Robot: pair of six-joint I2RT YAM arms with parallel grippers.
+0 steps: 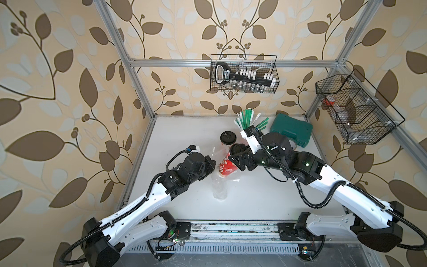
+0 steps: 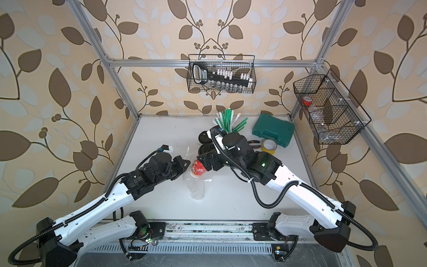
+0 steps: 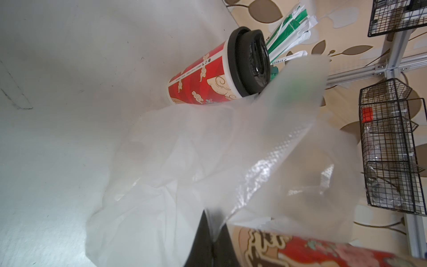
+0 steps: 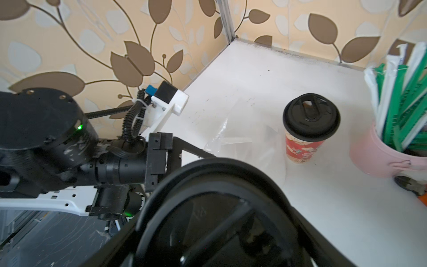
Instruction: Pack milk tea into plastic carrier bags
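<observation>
In the left wrist view, my left gripper is shut on a thin edge of the translucent plastic bag [image 3: 164, 178], which spreads over the table. A red patterned cup [image 1: 226, 166] with a black lid [image 4: 218, 222] leans at the bag, its base to the left. My right gripper [image 1: 240, 161] is round that cup's upper part, its fingers wide, one finger on each side of the lid; whether they press on it cannot be told. Behind the bag a second red cup [image 3: 200, 80] with a black lid stands upright on the table.
A pink bucket [image 4: 378, 153] of wrapped straws stands behind my right gripper, with pliers [image 4: 411, 184] beside it. A green case [image 2: 273, 129] and a yellow tape roll [image 2: 268, 146] lie at the back right. The table's left side is clear.
</observation>
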